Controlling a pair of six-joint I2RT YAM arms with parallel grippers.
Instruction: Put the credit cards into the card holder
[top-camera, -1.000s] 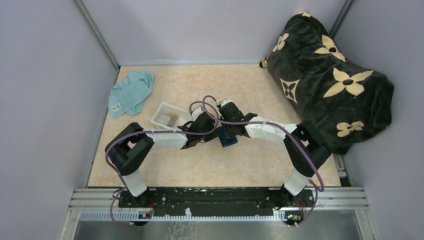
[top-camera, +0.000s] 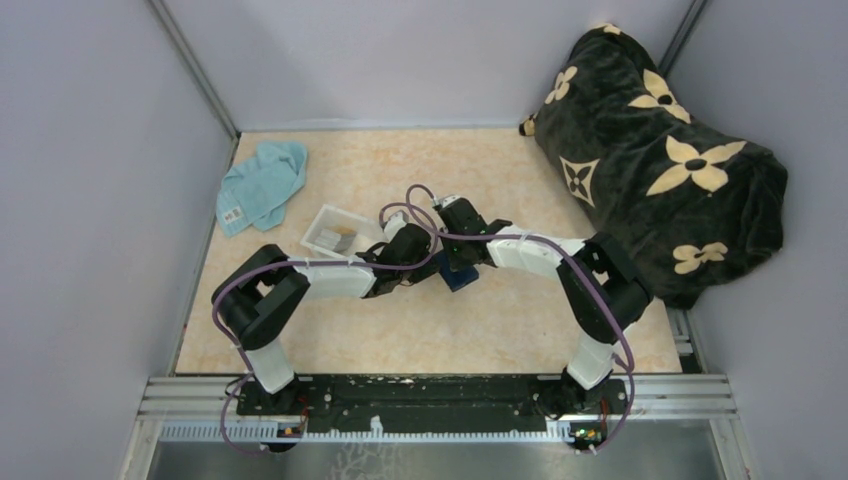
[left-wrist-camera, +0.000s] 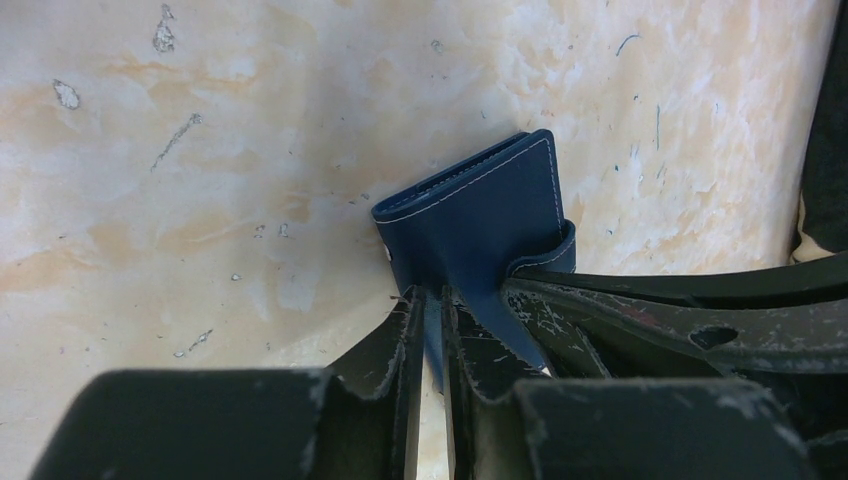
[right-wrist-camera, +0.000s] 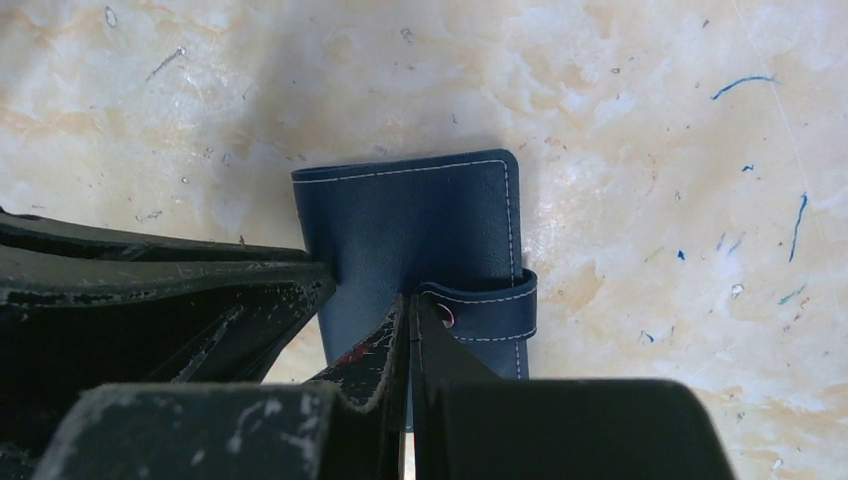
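Observation:
The dark blue card holder (right-wrist-camera: 400, 210) lies closed on the table, its strap (right-wrist-camera: 500, 312) running over the right edge in the right wrist view. My right gripper is shut, with its tips at the loose end of that strap; whether any strap is pinched between them is hidden. On the holder's other side, my left gripper is narrowly open, with a thin gap between its tips, and the holder shows behind them. In the top view, cards (top-camera: 343, 236) appear to lie in a white tray (top-camera: 315, 226) on the left.
A light blue cloth (top-camera: 265, 185) rests at the back left. A large dark cushion (top-camera: 660, 165) with pale flowers fills the right side. Bare table lies in front of the holder and behind the arms. The two grippers are very close together.
My right arm has shifted slightly, its elbow moving left. The card holder has turned or slid a little to the right. My left arm looks nearly still.

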